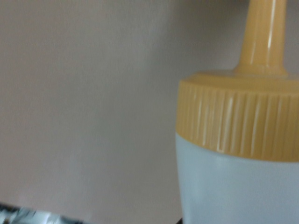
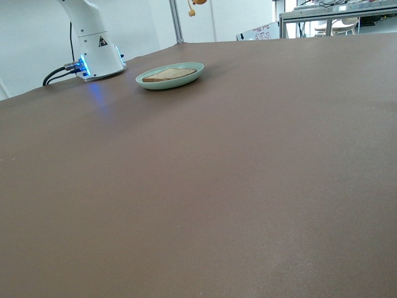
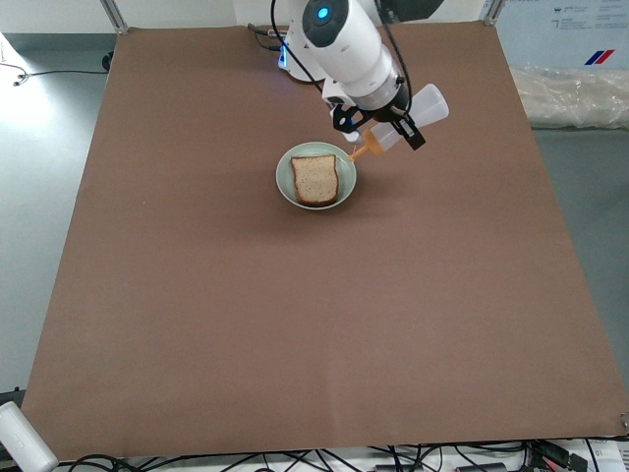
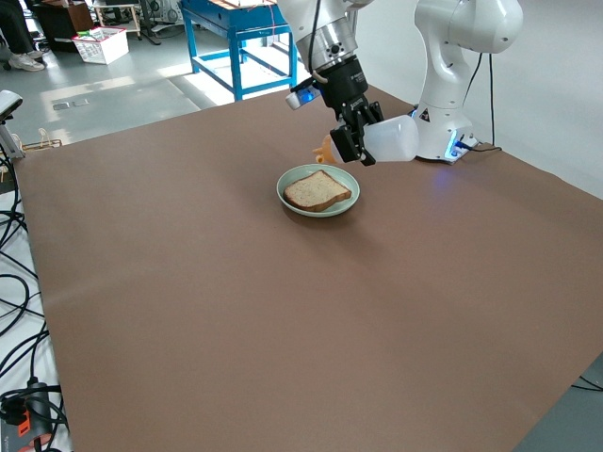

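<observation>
A pale green plate (image 3: 285,177) holds a slice of bread (image 3: 314,179), also seen flat on it in the right view (image 4: 317,193). Just above and behind it, my gripper (image 3: 388,126) is shut on a white squeeze bottle (image 4: 391,139) with an orange cap, tilted nearly sideways, its nozzle pointing toward the plate. In the wrist view the orange cap (image 1: 236,119) and white body fill the right side; my fingertips are hidden. In the top view only the orange nozzle shows at the upper edge.
The brown table (image 3: 324,315) is otherwise clear. The arm's base (image 4: 443,132) stands at the back. Cables (image 3: 423,462) run outside the front edge.
</observation>
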